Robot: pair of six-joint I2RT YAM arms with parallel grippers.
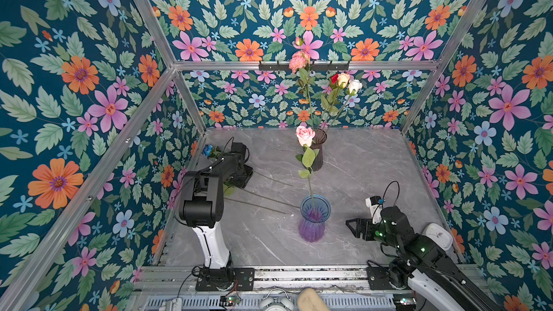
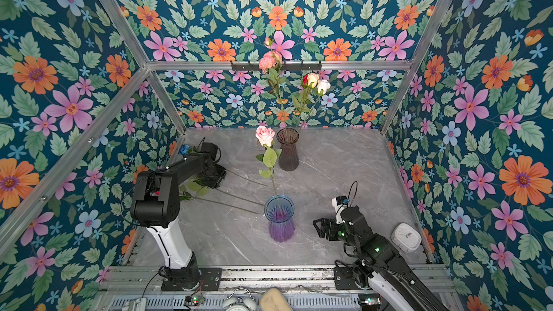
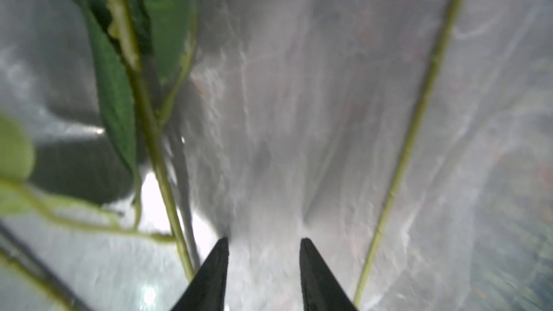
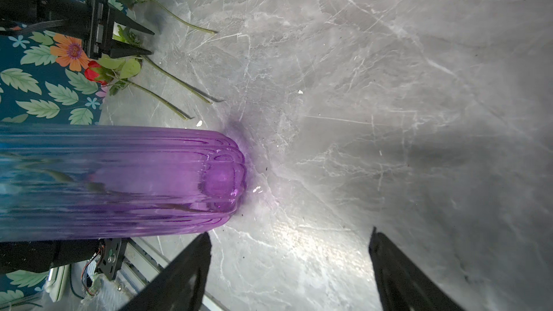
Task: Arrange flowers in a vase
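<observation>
A blue-purple glass vase stands upright at the front middle, one pink rose rising out of it. Loose flowers lie on the left of the table; a red rose and a blue flower show among them. In the left wrist view my left gripper is part open above the table, a leafy stem near its left finger and a bare stem farther right; nothing sits between its fingers. My right gripper is open and empty, just right of the vase.
Behind the vase stands a dark ribbed vase holding several roses. A white box-like object sits at the right edge. The table is clear at the back right.
</observation>
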